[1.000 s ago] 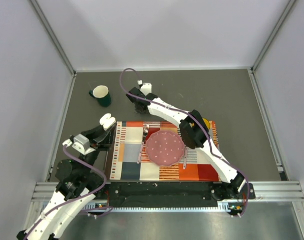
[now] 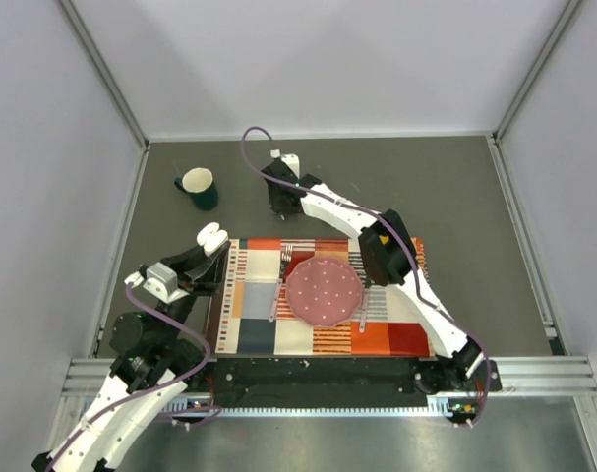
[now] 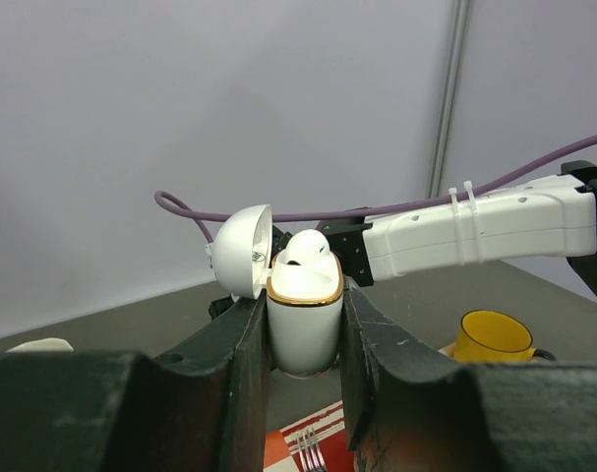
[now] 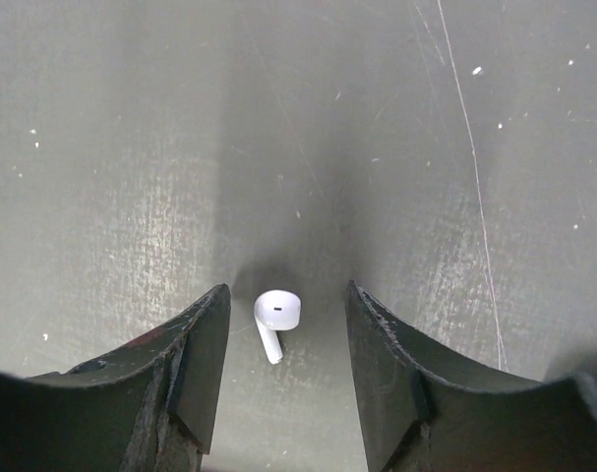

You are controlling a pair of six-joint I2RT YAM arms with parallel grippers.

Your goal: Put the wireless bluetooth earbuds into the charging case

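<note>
The white charging case [image 3: 304, 342], with its gold-edged rim and lid [image 3: 243, 252] swung open, is held upright by my left gripper. A white rounded shape shows at the case's opening; whether it is an earbud, I cannot tell. From above, the case [image 2: 216, 242] hangs by the placemat's top left corner. One white earbud [image 4: 276, 311] lies on the grey table, its stem toward the bottom of the right wrist view. My right gripper is over it, fingers apart on either side and not touching it.
A dark green mug [image 2: 201, 188] stands at the back left. The placemat [image 2: 251, 337] carries a pink plate [image 2: 324, 292] and cutlery. A yellow mug [image 3: 494, 334] is partly hidden beneath the right arm in the top view. Bare table surrounds the earbud.
My right arm has shifted slightly right and toward the back, and the earbud's small white spot now shows just below its gripper. The left arm and the case stay still.
</note>
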